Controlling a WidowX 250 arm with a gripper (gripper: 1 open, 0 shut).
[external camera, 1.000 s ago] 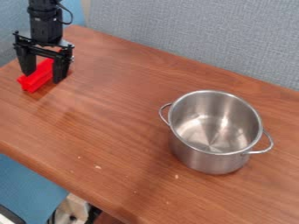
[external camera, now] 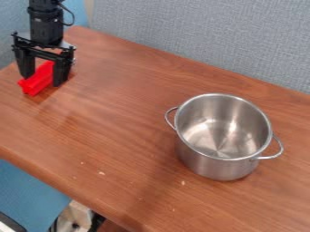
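My black gripper [external camera: 42, 63] is low over the upper left of the wooden table, its two fingers on either side of a red object [external camera: 36, 82] that lies along the tabletop. The red object is partly hidden by the fingers, and whether they touch it or grip it cannot be told. A steel pot [external camera: 223, 136] with two side handles stands upright at the right, well apart from the gripper, and looks empty.
The wooden table [external camera: 133, 109] is clear between the red object and the pot. A grey padded wall [external camera: 206, 36] runs along the back. The table's edge drops away at the lower left over a blue surface.
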